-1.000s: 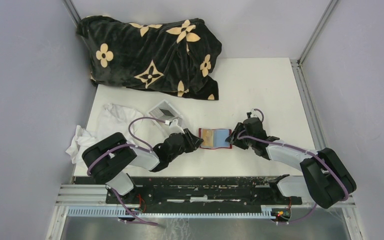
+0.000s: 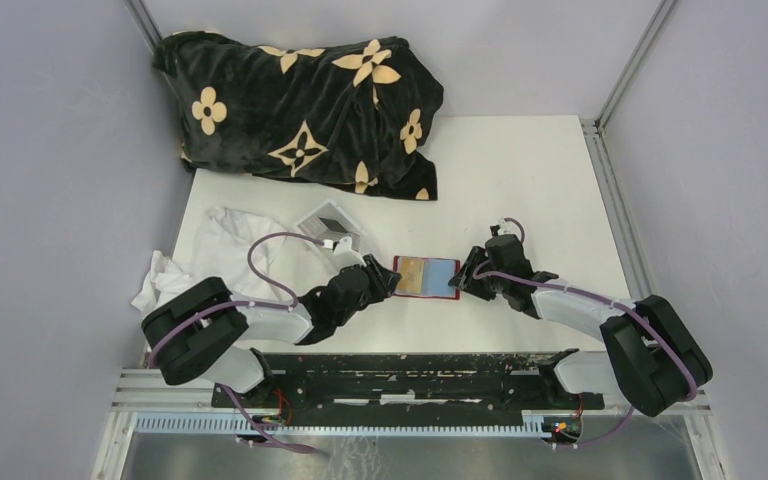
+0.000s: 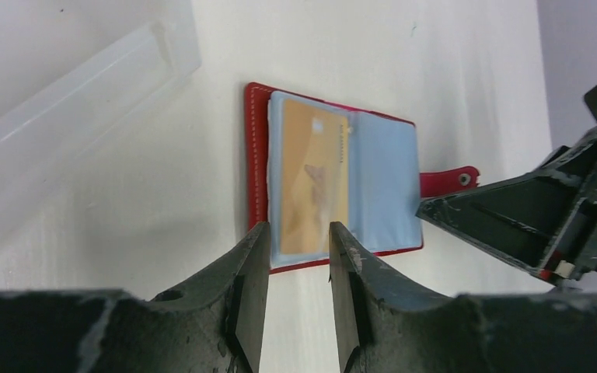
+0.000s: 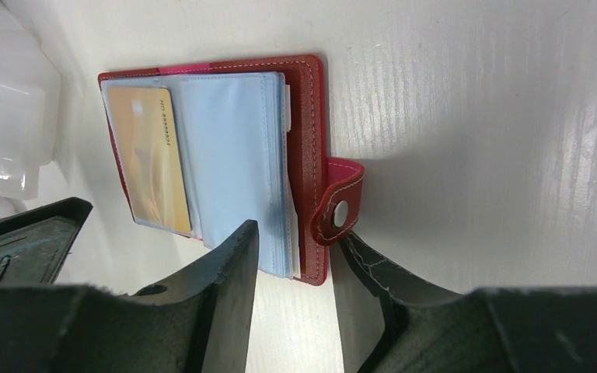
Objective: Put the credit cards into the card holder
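The red card holder (image 2: 426,259) lies spread on the table with its light-blue inner leaves (image 3: 385,179) showing. A gold card (image 4: 149,155) sits in the leaf on the holder's left side. Just off that left edge, my left gripper is part open with an empty gap between its fingers. My right gripper is at the holder's right edge, also part open; that edge and the snap strap (image 4: 340,206) show between and behind its fingertips. I cannot tell from this angle whether either fingertip touches the holder.
A clear plastic box (image 4: 27,140) stands at the back left, close to my left arm, with a dark card-like shape inside. White cloth (image 2: 235,240) lies to the left and a dark patterned blanket (image 2: 300,110) behind. The table's back right is bare.
My left gripper drew back left. The holder now lies slightly farther left than a second ago. My right gripper has hardly moved.
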